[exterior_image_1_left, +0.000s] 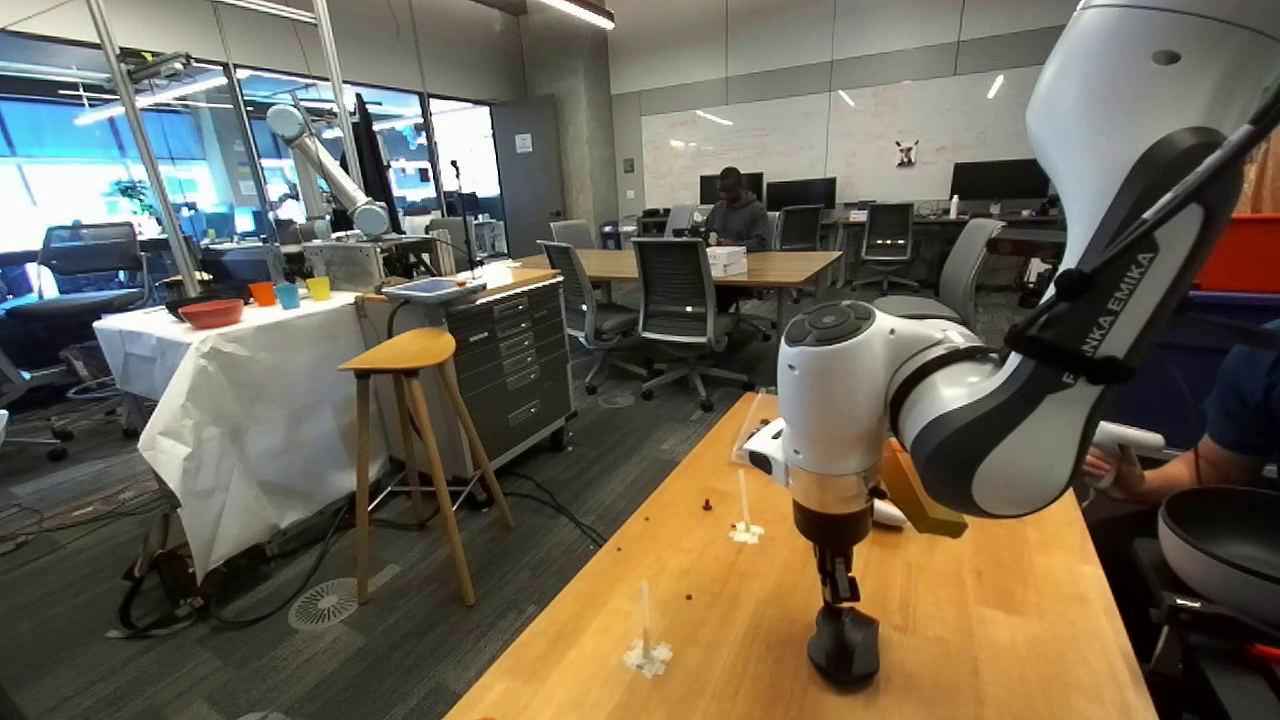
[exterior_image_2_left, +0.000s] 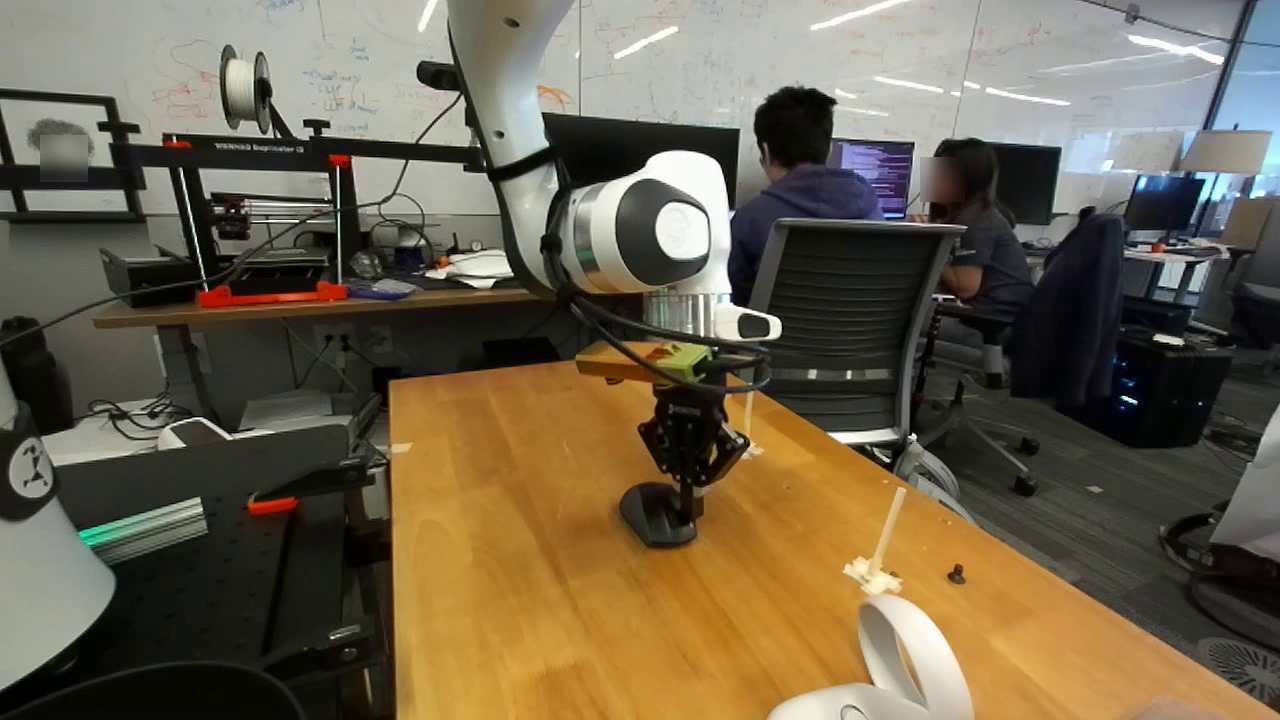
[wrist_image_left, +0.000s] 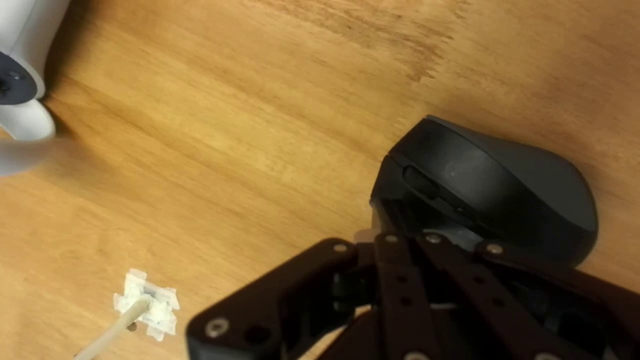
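A black computer mouse (exterior_image_1_left: 846, 658) lies on the wooden table; in exterior view 2 the same mouse (exterior_image_2_left: 649, 518) sits just below my gripper (exterior_image_2_left: 687, 514). From the wrist, my gripper shows shut, its fingers together at the button end of the mouse (wrist_image_left: 486, 180). The fingertips overlap that end in view, so whether they touch it I cannot tell. Nothing shows between them. Most of the mouse's body extends past the fingers to the upper right.
Thin upright sticks stand taped to the table along one side, one taped base (wrist_image_left: 150, 303) showing from the wrist. A white controller (exterior_image_2_left: 912, 672) lies at the table's near end. Around the mouse the table (exterior_image_2_left: 504, 576) is mostly clear.
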